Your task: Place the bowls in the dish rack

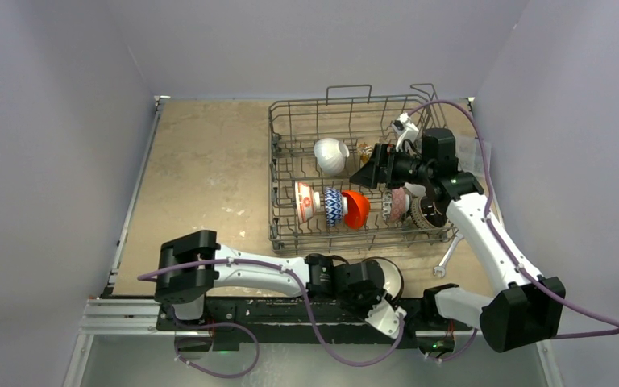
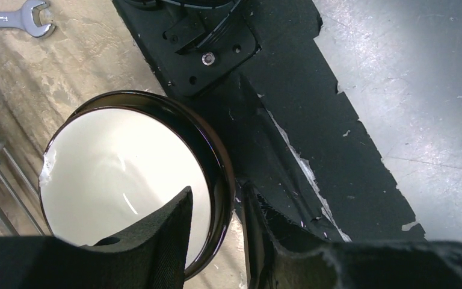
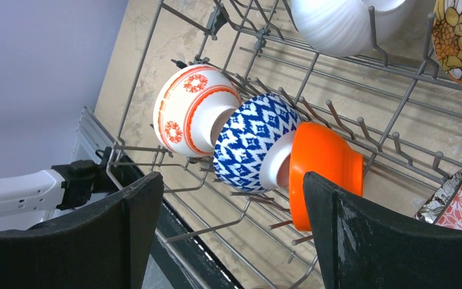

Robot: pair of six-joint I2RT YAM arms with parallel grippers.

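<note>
A white bowl with dark outside (image 2: 120,174) lies below the rack at the front edge. My left gripper is low over its rim, fingers apart with nothing seen gripped. My right gripper stands open above the rack (image 1: 272,121). Standing in the rack are an orange-patterned bowl (image 3: 186,108), a blue-patterned bowl (image 3: 246,144), an orange bowl (image 3: 319,156), a white bowl (image 3: 343,21), a flowered bowl (image 3: 460,33), a pink-patterned bowl (image 3: 460,205) and more at the right, partly hidden.
A wrench (image 1: 443,262) lies right of the dark bowl. A clear container (image 1: 475,153) is beside the rack. The left part of the table (image 1: 193,177) is bare. Dark mounting strip runs along the front edge.
</note>
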